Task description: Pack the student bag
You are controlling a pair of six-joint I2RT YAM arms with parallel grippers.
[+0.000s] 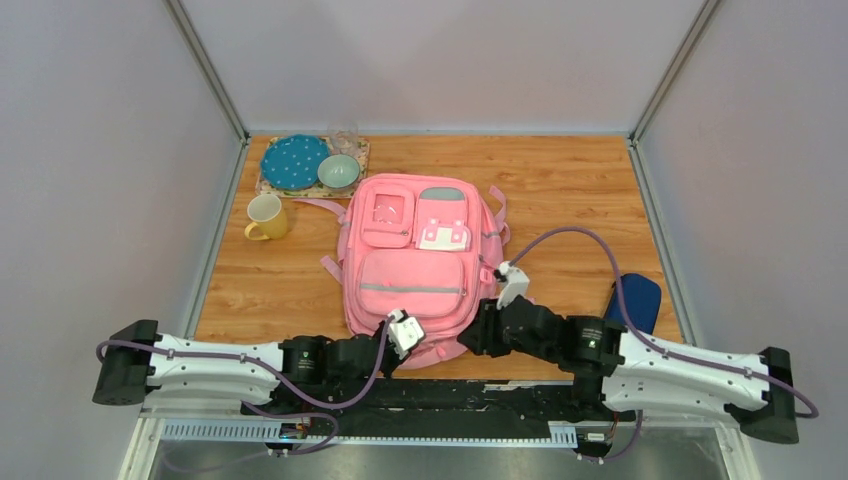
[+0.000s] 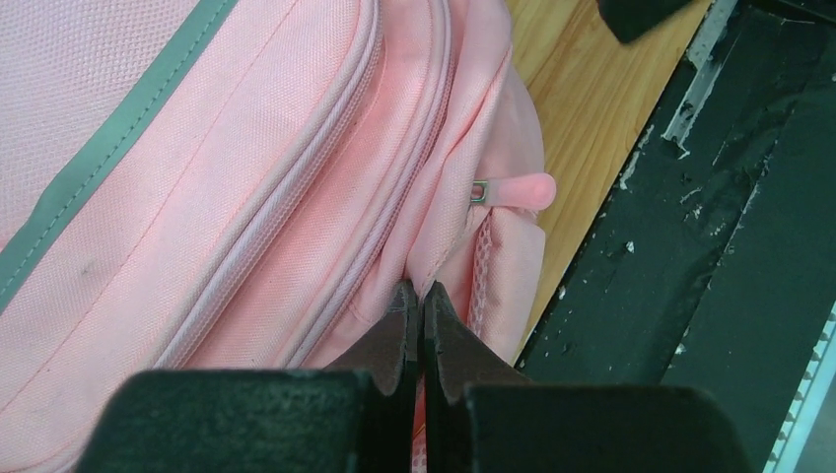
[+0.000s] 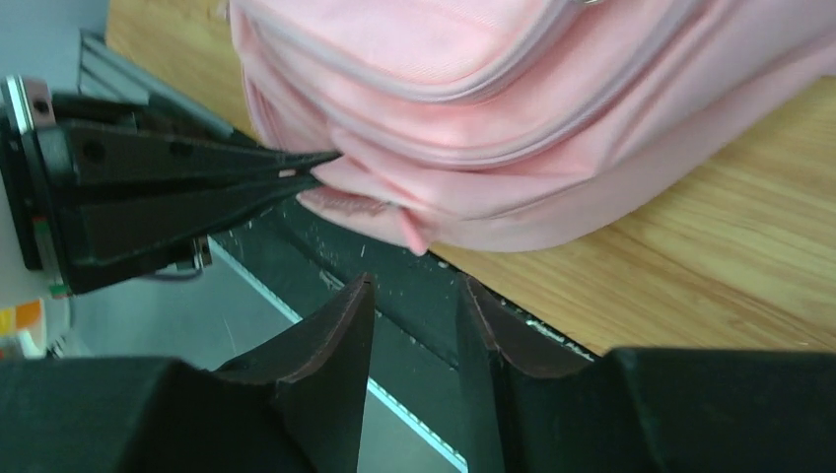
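A pink backpack (image 1: 412, 262) lies flat on the table, its pockets facing up. At its bottom edge my left gripper (image 1: 398, 362) is shut on a fold of the pink fabric, seen close up between its fingertips in the left wrist view. Near that fold hangs a pink zipper pull (image 2: 518, 191). My right gripper stands open by the bag's lower right corner. Its fingers are apart with nothing gripped. In the right wrist view the zipper pull (image 3: 412, 232) shows just beyond the gap between them.
A dark blue case (image 1: 636, 303) lies at the right, behind the right arm. On the left stand a yellow mug (image 1: 267, 214) and a patterned tray (image 1: 362, 157) with a blue plate (image 1: 294, 161), a green bowl (image 1: 339, 171) and a clear glass (image 1: 343, 139). The back right table is clear.
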